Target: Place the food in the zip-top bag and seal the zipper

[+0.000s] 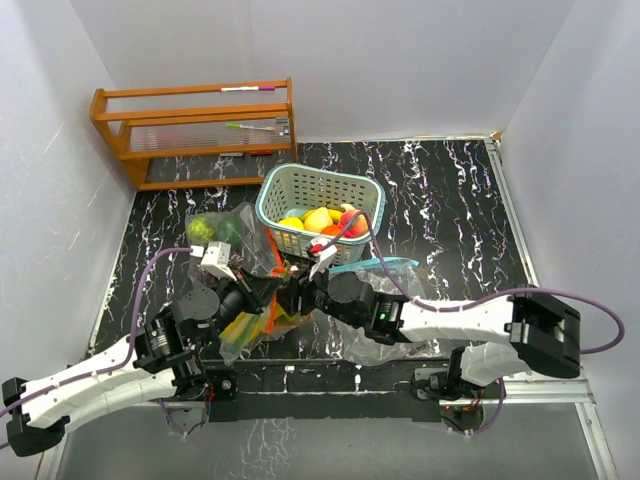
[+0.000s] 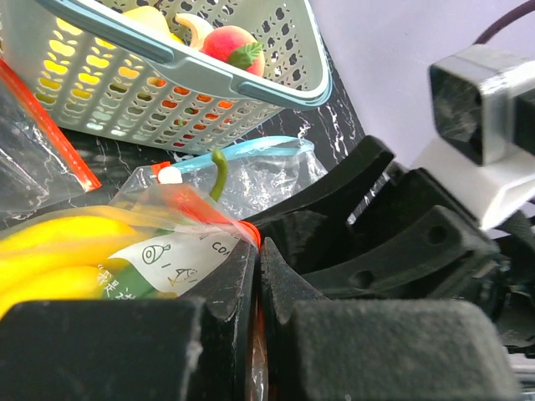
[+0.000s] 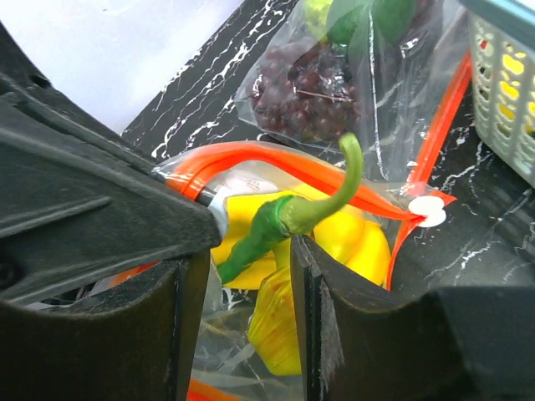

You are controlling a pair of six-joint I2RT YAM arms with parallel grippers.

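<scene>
My left gripper is shut on the orange-zipped edge of an open bag (image 2: 192, 209) holding yellow food (image 2: 63, 246) and a green pepper (image 3: 276, 217) whose stem pokes above the zipper. In the right wrist view my right gripper stands part open over that bag, the pepper and yellow food between or just beyond its fingers; whether it touches them I cannot tell. From above, both grippers meet at the bag, front centre.
A basket of fruit (image 1: 283, 180) stands behind. A filled bag (image 3: 309, 100) lies at back left, an empty blue-zipped bag (image 1: 380, 340) at right. A wooden rack (image 1: 190, 115) stands at back left.
</scene>
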